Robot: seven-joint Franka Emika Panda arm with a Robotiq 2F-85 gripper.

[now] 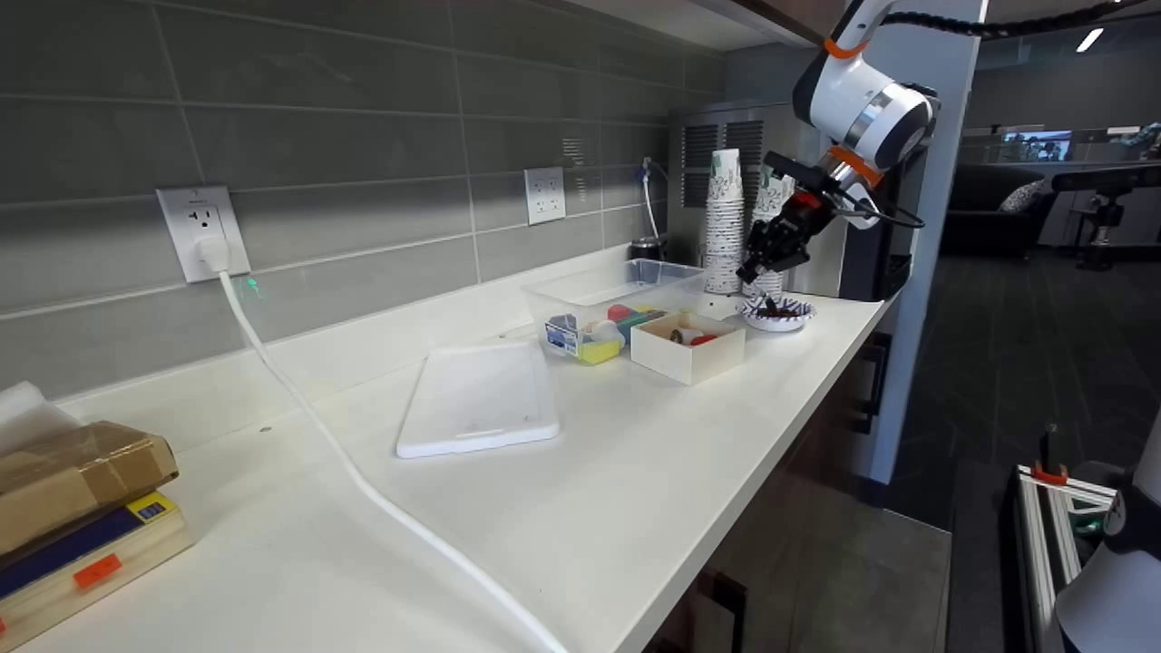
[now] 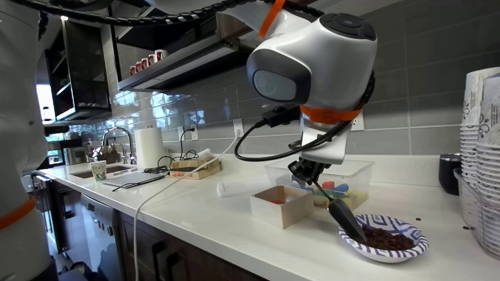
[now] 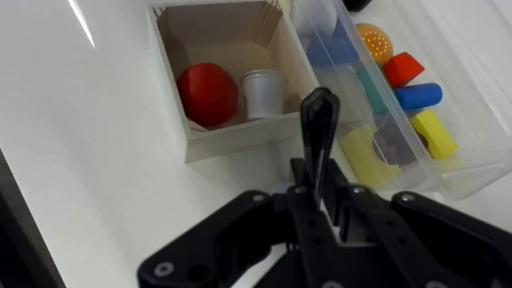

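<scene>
My gripper (image 2: 307,172) is shut on the shaft of a black spoon (image 2: 345,216), held at a slant above the counter. The spoon's broad end reaches down into the left side of a white bowl with a purple pattern (image 2: 417,243). Small dark brown pieces (image 2: 386,239) lie in that bowl, beside the spoon's tip; whether any rest on the spoon cannot be seen. In the wrist view, the end of the spoon's handle (image 3: 319,115) sticks out from between the black fingers, and the bowl is out of sight.
An open box (image 3: 168,96) with a red ball and a small silvery cup stands beside a clear bin (image 3: 485,81) of coloured toys. Stacked paper cups (image 2: 473,154) rise to the bowl's right. Towards the front edge, the white counter (image 2: 225,220) is clear.
</scene>
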